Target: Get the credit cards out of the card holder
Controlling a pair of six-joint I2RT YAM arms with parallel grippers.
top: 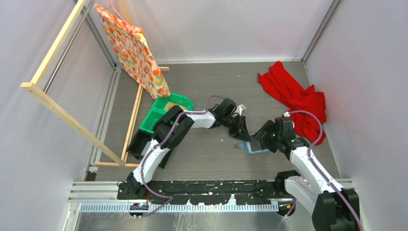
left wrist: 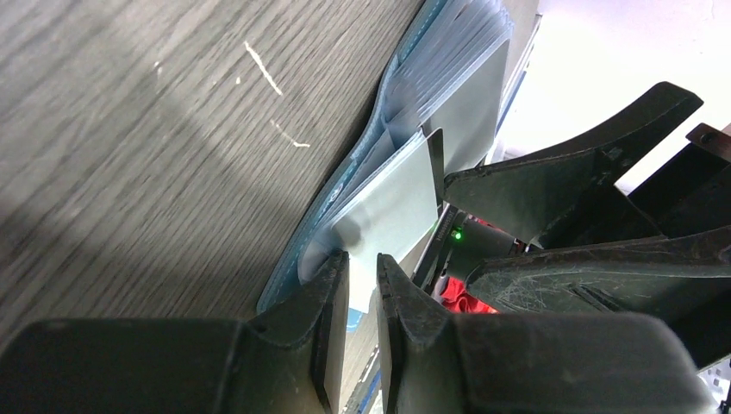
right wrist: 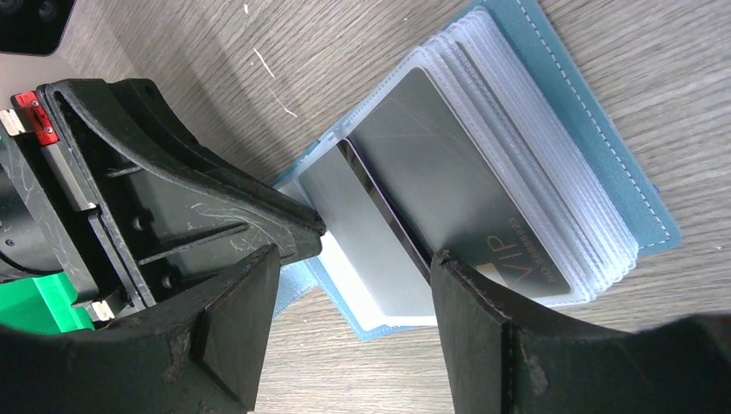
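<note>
The blue card holder (top: pixel 258 153) lies spread on the table, with a stack of clear sleeves (right wrist: pixel 526 129) along one side. A dark card (right wrist: pixel 448 164) marked VIP lies flat in it, beside a paler grey panel (right wrist: pixel 345 207) with a dark slit between them. My left gripper is at the holder's left edge, its fingertips a narrow gap apart in front of a white sleeve (left wrist: pixel 388 207); whether the sleeve is between them is unclear. Over the holder, my right gripper stands wide open, one fingertip (right wrist: pixel 441 259) close to the slit.
A green bin (top: pixel 153 114) stands left behind the left arm. Red cloth (top: pixel 300 98) lies heaped at the right, and a patterned cloth (top: pixel 132 48) hangs from the wooden frame (top: pixel 72 120). Table behind the holder is clear.
</note>
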